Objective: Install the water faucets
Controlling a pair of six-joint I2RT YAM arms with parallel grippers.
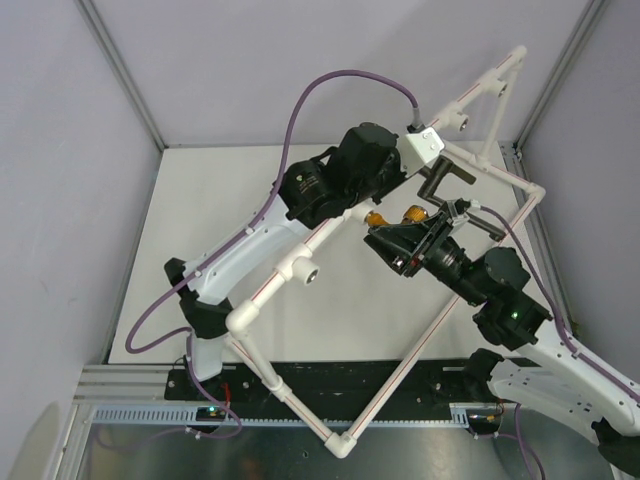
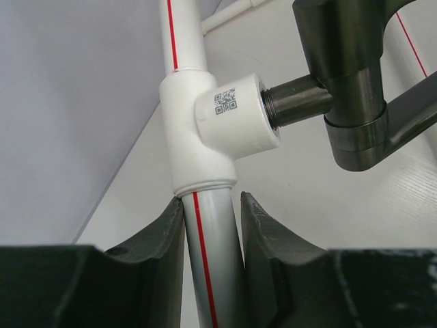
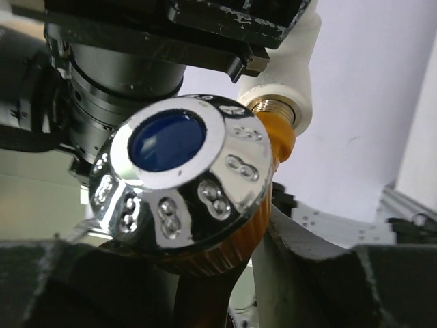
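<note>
My left gripper is around the white pipe point(image 2: 208, 260) below a tee point(image 2: 174, 130); whether it grips is unclear. A black fitting point(image 2: 355, 109) is threaded into that tee. My right gripper is shut on a faucet with a chrome, blue-centred knob point(image 3: 177, 160) and orange body. Its orange spout end point(image 3: 276, 133) meets a threaded white socket point(image 3: 276, 92). In the top view the orange faucet point(image 1: 413, 215) sits at the frame's middle, partly behind the right gripper.
The white pipe frame point(image 1: 400, 370) spans the board point(image 1: 200, 190), with more sockets point(image 1: 308, 271) on it. A rail point(image 1: 250, 415) runs along the front. The board's left part is clear apart from the left arm.
</note>
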